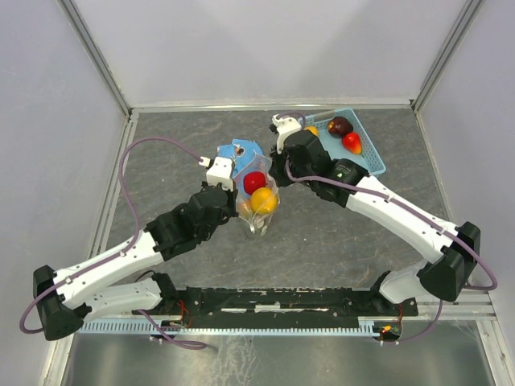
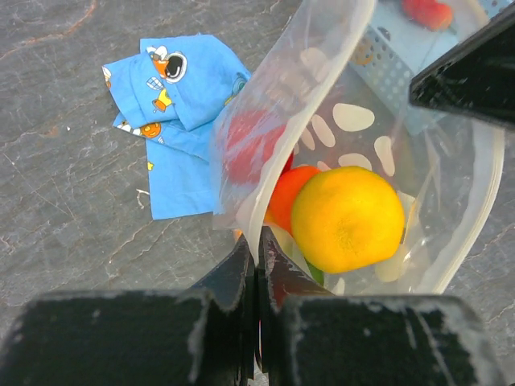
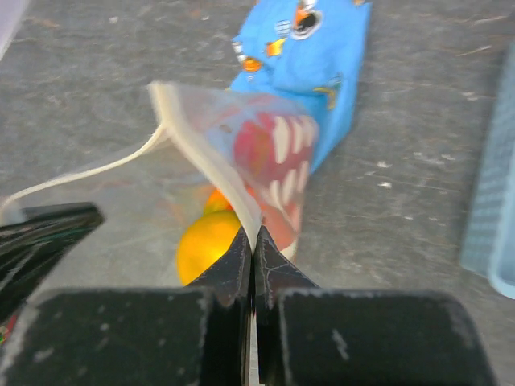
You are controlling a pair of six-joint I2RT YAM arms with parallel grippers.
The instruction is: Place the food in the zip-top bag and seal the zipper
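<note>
The clear zip top bag (image 1: pixel 241 181) hangs between my two grippers with its mouth spread wide. Inside it lie a yellow-orange fruit (image 2: pixel 348 219), an orange-red item (image 2: pixel 288 193) and a red one (image 1: pixel 254 182). My left gripper is shut on one side of the bag's rim (image 2: pixel 278 165). On the opposite side, my right gripper is shut with the thin white rim (image 3: pixel 221 173) between its fingertips. The lower part of the bag is partly hidden by the left fingers in the left wrist view.
A blue patterned cloth (image 2: pixel 181 121) lies flat behind the bag. At the back right stands a light blue basket (image 1: pixel 370 153) holding a dark fruit (image 1: pixel 339 127), a red-yellow one (image 1: pixel 352 142) and an orange one (image 1: pixel 312 131). The table's front right is bare.
</note>
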